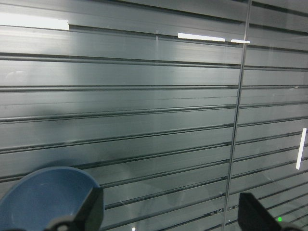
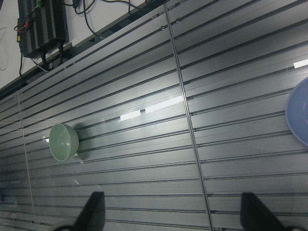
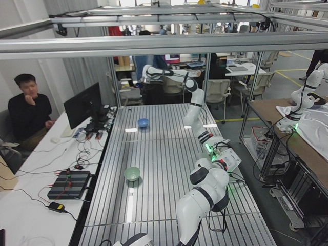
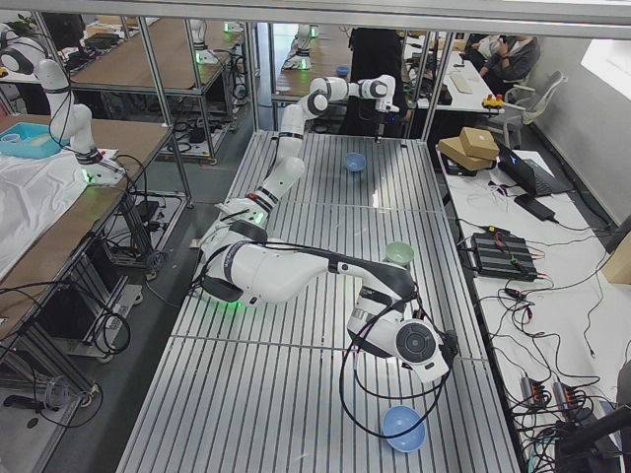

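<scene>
Two blue bowls and a green bowl (image 3: 132,173) stand apart on the slatted metal table (image 4: 227,394): one blue bowl (image 3: 143,122) at the far end in the camera left view, another (image 4: 403,428) near the front in the camera right view, the green one between. In the left wrist view my left gripper is open above the table, a blue bowl (image 1: 45,197) at lower left. My right gripper is open and empty, with the green bowl (image 2: 63,142) left and a blue bowl (image 2: 296,110) at the right edge.
A white side table (image 3: 36,215) with a monitor, black power units (image 4: 503,255) and cables runs along one side, where a person sits. Metal frame posts and rails surround the arms. Much of the slatted surface between the bowls is clear.
</scene>
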